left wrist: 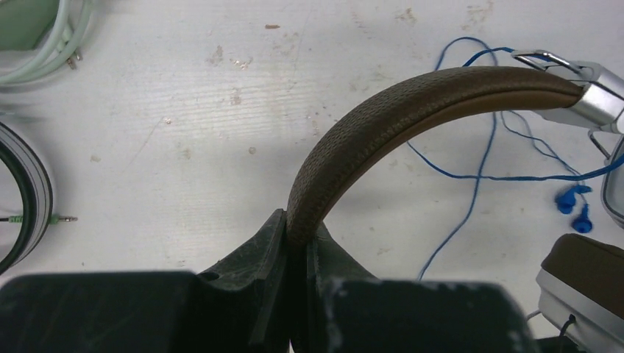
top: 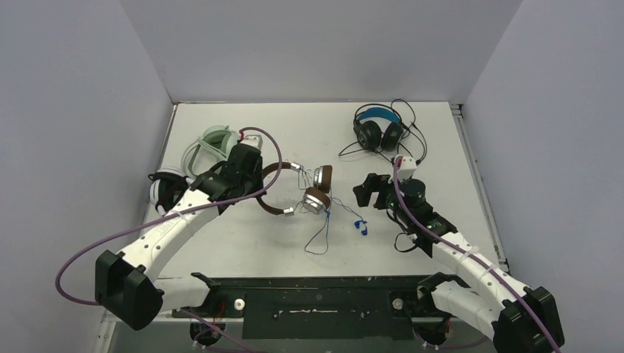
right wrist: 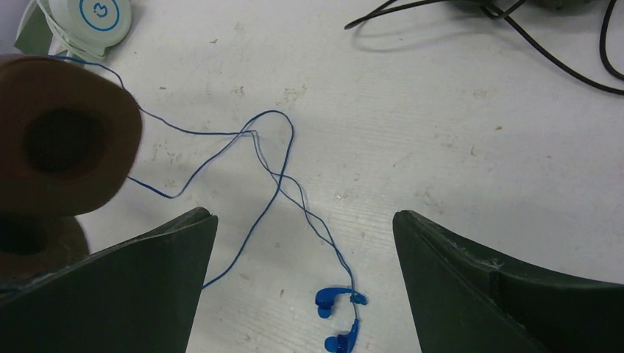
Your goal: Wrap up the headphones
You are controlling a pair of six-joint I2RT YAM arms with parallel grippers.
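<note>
Brown-and-silver headphones (top: 317,200) hang above mid-table, their padded headband (left wrist: 397,110) held in my shut left gripper. A thin blue cable runs under and around them to blue earbuds (top: 361,226), which lie on the table right of the headphones. My right gripper stands open above the table, to the right of the brown earcups (right wrist: 81,132), with the cable and earbuds seen below it and nothing held between its fingers.
Black-and-blue headphones (top: 377,129) with loose cables lie at the back right. Mint headphones (top: 221,140) and black-and-white headphones (top: 165,193) lie on the left. Bare table shows at the back middle and front.
</note>
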